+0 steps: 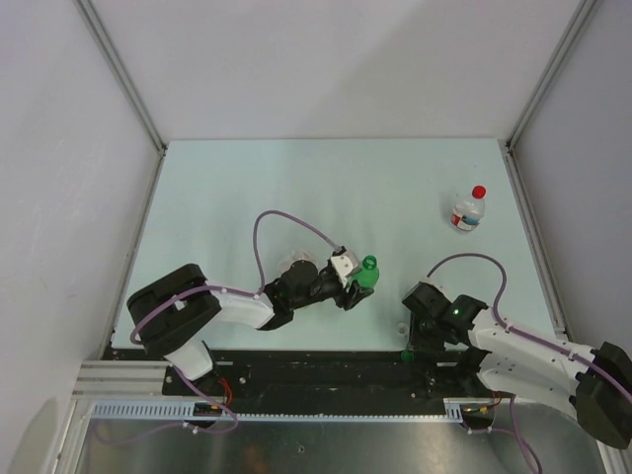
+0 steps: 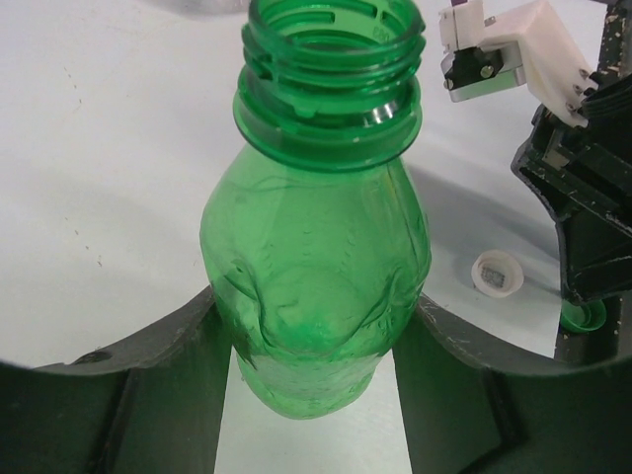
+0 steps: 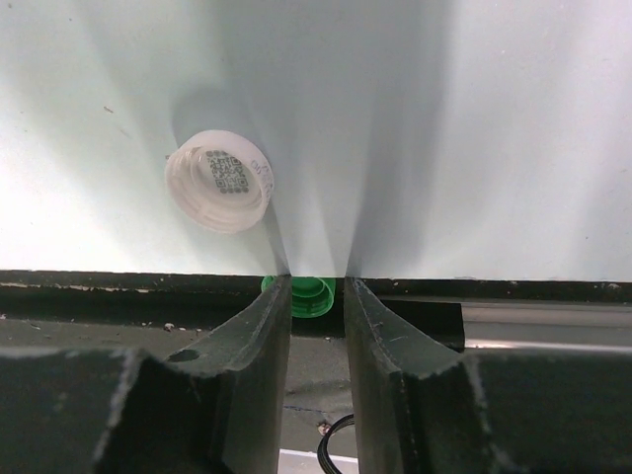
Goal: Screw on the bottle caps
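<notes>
My left gripper is shut on an uncapped green bottle [image 2: 316,247], held upright over the middle of the table [image 1: 296,178]. My right gripper is low at the table's front edge, part open, its fingertips around or just above a green cap [image 3: 312,306] lying in the dark gap there; whether they touch it I cannot tell. A white cap [image 3: 219,181] lies on the table just behind and left of it.
A clear bottle with red cap [image 1: 469,210] stands at the right rear. The back and left of the table are mostly clear. The dark gap and a metal rail run along the front edge.
</notes>
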